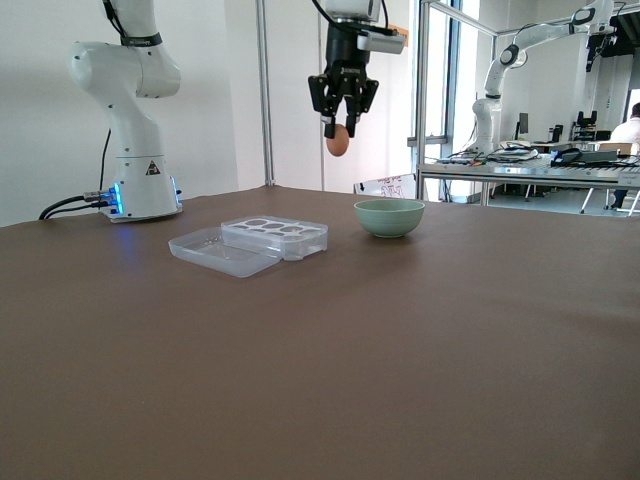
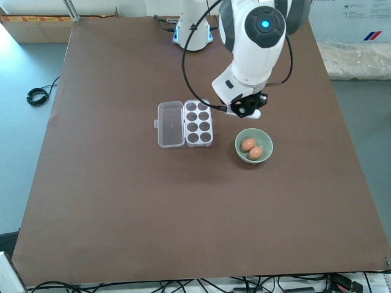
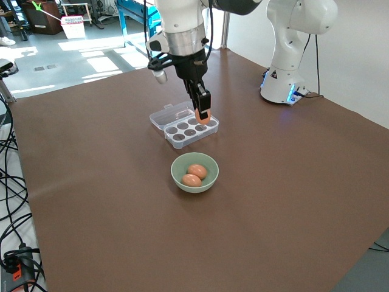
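My gripper (image 1: 338, 120) is shut on a brown egg (image 1: 338, 142), held in the air above the space between the bowl and the egg box. The green bowl (image 2: 254, 154) (image 1: 389, 222) (image 3: 194, 159) holds two brown eggs (image 2: 248, 144) (image 3: 191, 180). Left of it in the left camera view lies an open clear egg box (image 2: 198, 125) (image 1: 275, 233), its lid (image 2: 170, 124) flat beside the tray. Its visible compartments look empty. In the right camera view the held egg (image 3: 203, 117) overlaps the box.
The brown table (image 2: 195, 213) is broadly clear around bowl and box. A white robot base (image 3: 281, 85) stands at the back. Cables lie beyond the near edge in the left camera view.
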